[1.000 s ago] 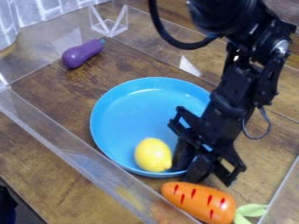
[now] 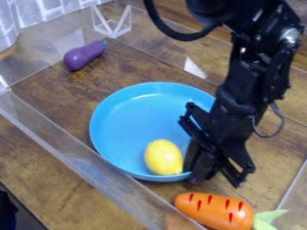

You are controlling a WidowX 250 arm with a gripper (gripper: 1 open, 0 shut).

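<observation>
The black gripper (image 2: pixel 202 160) reaches down over the right side of the blue plate (image 2: pixel 129 117), its tip low by the plate's edge just right of a yellow lemon (image 2: pixel 163 156). It is shut, with nothing visible between its fingers, though the tips are dark and partly hidden. An orange toy carrot (image 2: pixel 216 209) with a green top lies below the plate, close under the gripper.
A purple eggplant (image 2: pixel 83 55) lies at the upper left on the wooden table (image 2: pixel 48 94). Clear plastic walls run along the lower left and the back. Bare wood is left of the plate.
The gripper has shifted slightly and the blue plate a little. The carrot lies slightly differently, a bit further to the right than a second ago.
</observation>
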